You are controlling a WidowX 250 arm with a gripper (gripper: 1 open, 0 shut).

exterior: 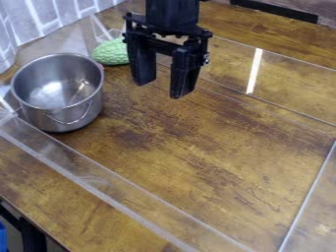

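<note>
My black gripper (163, 69) hangs at the top centre, above the wooden table, with its two fingers spread apart and nothing visible between them. A steel pot (61, 91) with a wire handle sits at the left. A green, textured oblong object (110, 53), perhaps a vegetable, lies behind it, beside my gripper's left finger and partly hidden by the arm.
Clear plastic strips (125, 197) run along the table's left and right sides. A light patterned cloth (39, 25) is at the back left. The middle and front of the wooden table (197, 157) are clear.
</note>
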